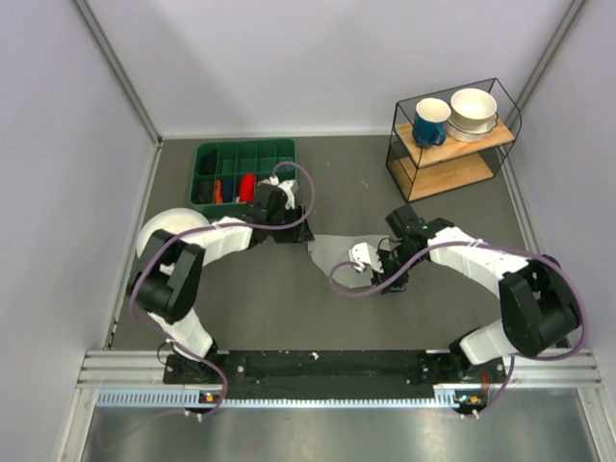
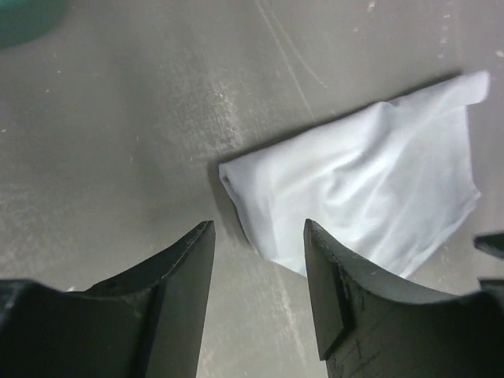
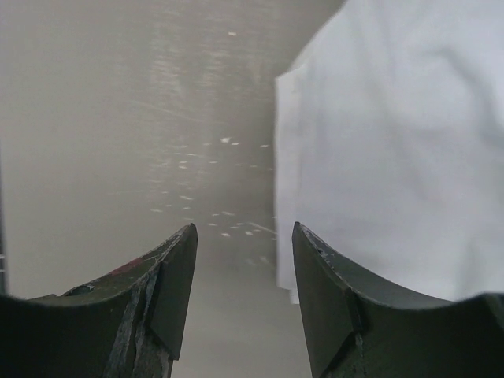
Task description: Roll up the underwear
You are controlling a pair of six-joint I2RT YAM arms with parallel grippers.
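Observation:
The pale grey underwear point(image 1: 332, 252) lies fairly flat on the dark table, with creases and a bent-over corner, as the left wrist view shows point(image 2: 354, 185). My left gripper point(image 1: 300, 231) is at the cloth's left end, fingers apart with nothing held between them. My right gripper point(image 1: 385, 274) is over the cloth's right part, open, its fingers either side of the cloth's edge point(image 3: 386, 165) in the right wrist view, nothing seen gripped.
A green compartment tray point(image 1: 244, 154) with items stands back left, a white plate point(image 1: 164, 221) at left. A wire rack point(image 1: 443, 173) with a blue mug point(image 1: 431, 122) and white bowls point(image 1: 473, 108) is back right. The front middle table is clear.

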